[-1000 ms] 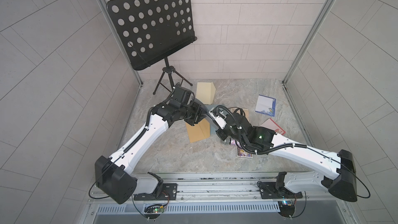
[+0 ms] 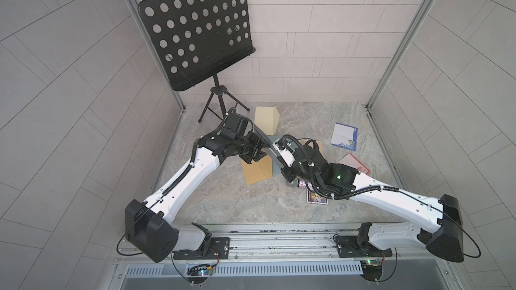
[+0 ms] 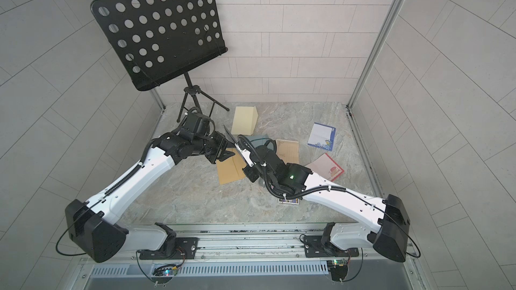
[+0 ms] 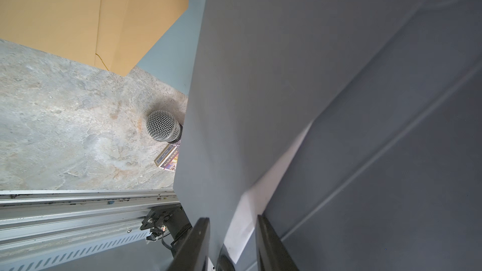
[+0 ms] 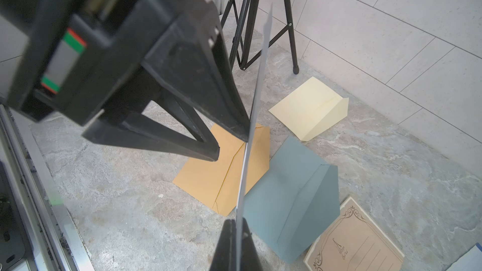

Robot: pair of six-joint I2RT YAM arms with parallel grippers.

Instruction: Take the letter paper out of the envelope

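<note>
A dark grey envelope hangs raised between my grippers, edge-on in the right wrist view. A strip of white letter paper (image 4: pixel 266 180) shows inside its opening in the left wrist view. My right gripper is shut on the envelope from below. My left gripper is part open at the opening, its fingers by the white paper and flap; whether they touch the paper I cannot tell.
On the floor lie orange (image 5: pixel 200 173), blue (image 5: pixel 281 195) and cream (image 5: pixel 306 105) envelopes, stationery sheets (image 2: pixel 344 135) and a microphone (image 4: pixel 161 125). A black music stand (image 2: pixel 196 32) stands at the back left.
In the top left view, both arms have shifted very slightly, and the envelope between them appears a little more turned.
</note>
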